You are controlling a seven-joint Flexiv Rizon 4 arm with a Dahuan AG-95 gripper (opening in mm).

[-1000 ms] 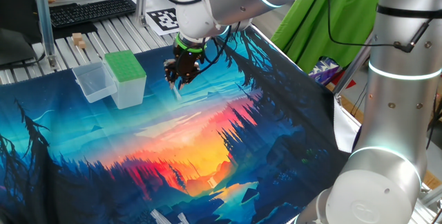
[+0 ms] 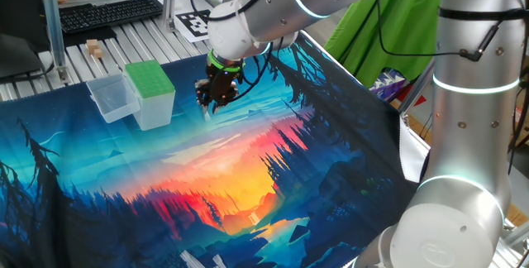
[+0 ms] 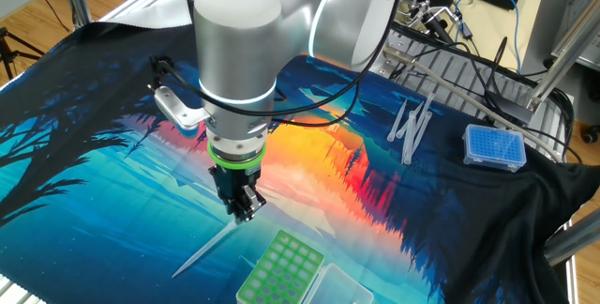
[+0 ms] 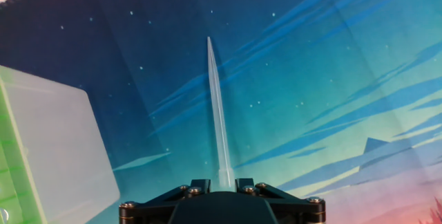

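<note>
A long clear pipette tip lies below my gripper, its wide end under the fingers and its thin point far out ahead. In exterior view 2 the gripper is open just above this tip, which slants down to the left. Exterior view 1 has the gripper to the right of the green-topped tip box, apart from it, with only a short pale part of the tip showing. The thin point touches the cloth.
The box's clear lid hangs open on the side away from my gripper. Several loose tips and a blue rack box lie across the table. A printed cloth covers the table, with wide clear areas.
My arm has shifted slightly, the gripper a little lower and to the left in exterior view 1. The box has stayed in place.
</note>
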